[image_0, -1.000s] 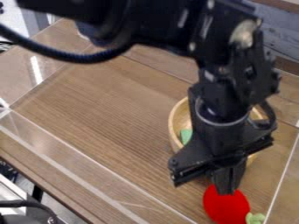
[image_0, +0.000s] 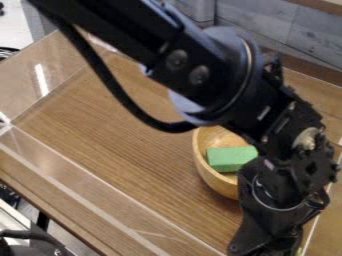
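Note:
My black gripper (image_0: 267, 225) reaches down at the right front of the table, in front of a wooden bowl (image_0: 206, 152). A green block (image_0: 230, 157) sits inside the bowl. The fingertips are low at the bottom edge and dark, so whether they are open or shut, and on what, does not show clearly. The red object seen there earlier is hidden now.
The wooden table (image_0: 114, 160) is clear to the left of the bowl, with clear tape lines along it. A grey wall (image_0: 274, 25) stands behind, and cables hang off the left edge.
My arm has moved lower and toward the front right, uncovering more of the green block. The red object near the fingertips has gone out of sight behind the gripper.

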